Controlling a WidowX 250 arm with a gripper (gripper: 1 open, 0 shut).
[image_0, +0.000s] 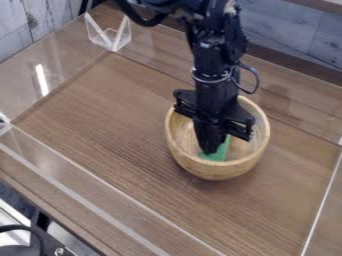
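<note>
My black gripper (214, 132) reaches down from the top into a light tan bowl (221, 167) standing right of centre on the wooden table. A green object (214, 152) lies in the bowl under the fingertips, largely hidden by them. The fingers look drawn close together; whether anything is between them is hard to see.
The wooden table (94, 140) is clear to the left and front of the bowl. A white bracket-like piece (110, 33) is at the back left edge. A dark cable (20, 235) shows at the bottom left corner.
</note>
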